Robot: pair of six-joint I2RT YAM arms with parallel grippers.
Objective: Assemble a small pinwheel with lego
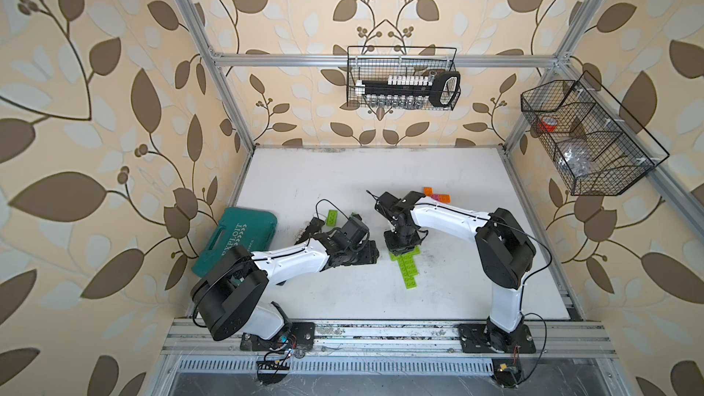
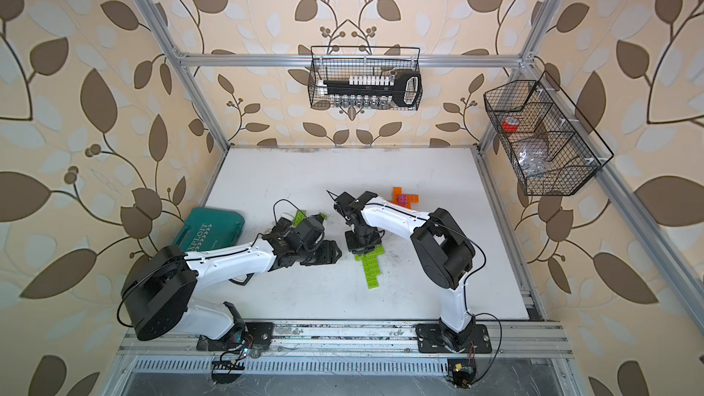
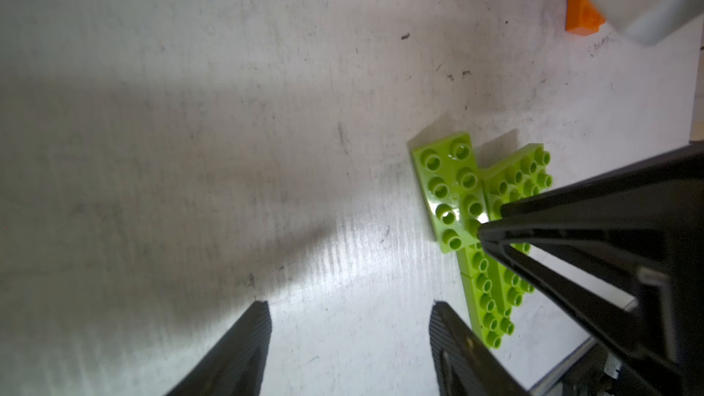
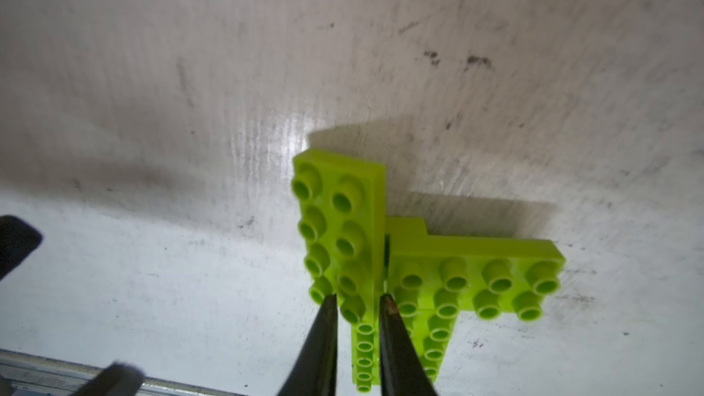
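Observation:
A flat assembly of lime green bricks [image 1: 408, 272] lies mid-table, one long brick [image 4: 333, 205] along its edge in the right wrist view. My right gripper is low over that assembly, shut, with no brick clearly held between its fingers. My left gripper hangs over bare table to the left of the bricks, its fingers apart and empty. An orange and pink piece [image 2: 403, 199] lies behind the right arm. Loose green bricks [image 1: 331, 217] lie behind the left arm, partly hidden.
A teal case [image 1: 233, 242] occupies the table's left side, with dark objects [image 1: 308, 230] beside it, partly hidden. Wire baskets [image 1: 402, 88] hang on the back and right rails. The back of the table [image 1: 308, 168] and the front middle are clear.

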